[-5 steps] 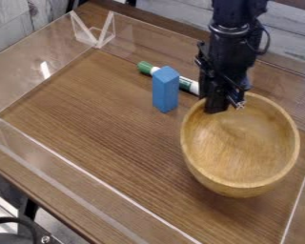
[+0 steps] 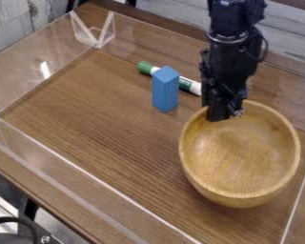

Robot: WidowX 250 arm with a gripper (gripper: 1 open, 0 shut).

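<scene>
My black gripper (image 2: 221,107) hangs down over the back-left rim of a large yellow bowl (image 2: 238,160) on the right of the wooden table. Whether its fingers are open or shut, or touch the rim, is hard to tell. A blue box (image 2: 164,88) stands upright just left of the gripper, and a white tube with a green end (image 2: 187,83) lies behind it.
The wooden table (image 2: 79,124) is clear across its left half and front. Clear walls or edges border it at the left and back.
My gripper has shifted slightly at the bowl's back rim, and its wrist looks turned a little. The bowl has moved slightly toward the front.
</scene>
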